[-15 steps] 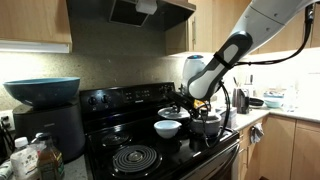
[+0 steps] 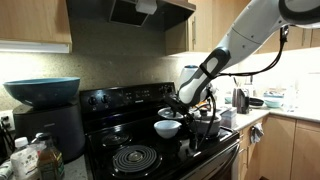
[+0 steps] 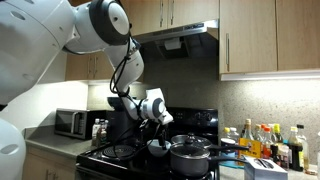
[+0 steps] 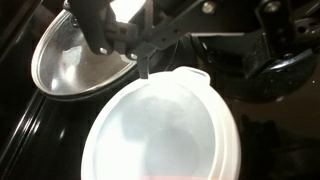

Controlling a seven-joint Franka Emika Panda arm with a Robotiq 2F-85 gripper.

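Observation:
A white round bowl point(image 4: 160, 130) fills the lower middle of the wrist view, with a small tab on its far rim. The same white bowl point(image 2: 168, 129) stands on the black stove in exterior view 1. My open gripper point(image 3: 161, 131) is low over the stove near the bowl point(image 3: 157, 148). In the wrist view one dark finger point(image 4: 144, 62) comes down close to the bowl's far rim; whether it touches cannot be told. Nothing shows held.
A glass lid point(image 4: 80, 65) lies beside the bowl. A large lidded pot point(image 3: 190, 158) stands close by on the stove. Bottles point(image 2: 48, 158) and a blue bowl point(image 2: 45, 92) are at the left. The front left burner point(image 2: 135, 158) is bare.
My arm has come a little lower and to the left, toward the white bowl. The white bowl stays about where it was.

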